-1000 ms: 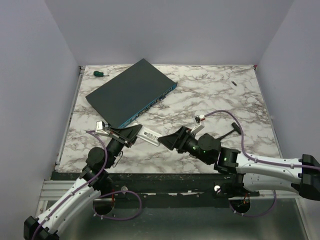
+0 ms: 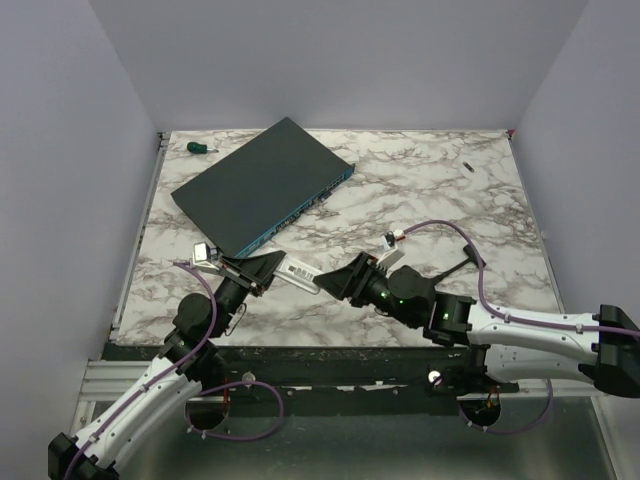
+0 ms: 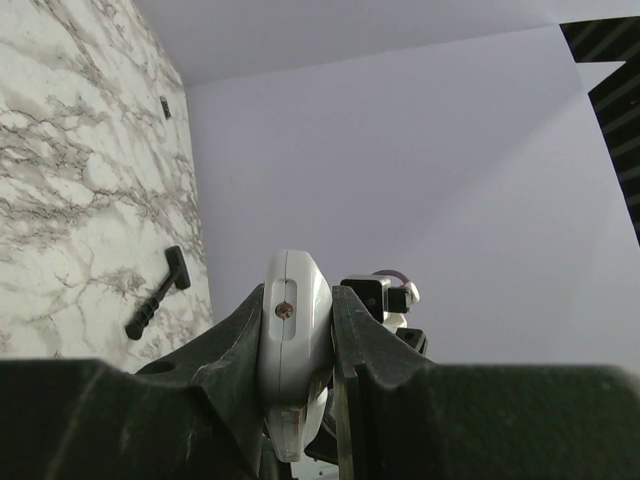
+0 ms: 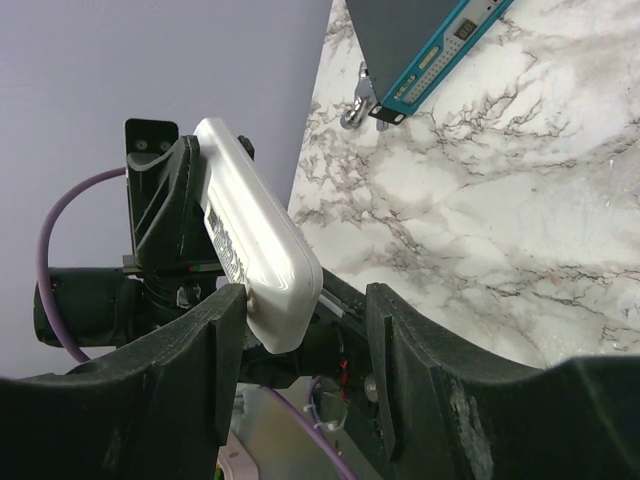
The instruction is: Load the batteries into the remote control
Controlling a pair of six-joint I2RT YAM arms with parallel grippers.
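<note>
A white remote control (image 2: 298, 274) is held in the air above the near table between both grippers. My left gripper (image 2: 272, 266) is shut on one end; in the left wrist view the remote (image 3: 295, 340) points away between the fingers, a small screw hole on its end. My right gripper (image 2: 338, 282) is at the other end, partly open; in the right wrist view the remote (image 4: 262, 250) rests against the left-hand finger, with a visible space toward the other finger. No batteries can be made out for certain.
A dark flat box (image 2: 262, 180) fills the back left, with a green screwdriver (image 2: 197, 148) beside it. A black hammer (image 2: 455, 268) lies at right, a small dark object (image 2: 468, 167) at back right. The back-right marble surface is mostly clear.
Compared with a second ago, my right gripper has shifted very slightly to the left. The left gripper looks nearly still.
</note>
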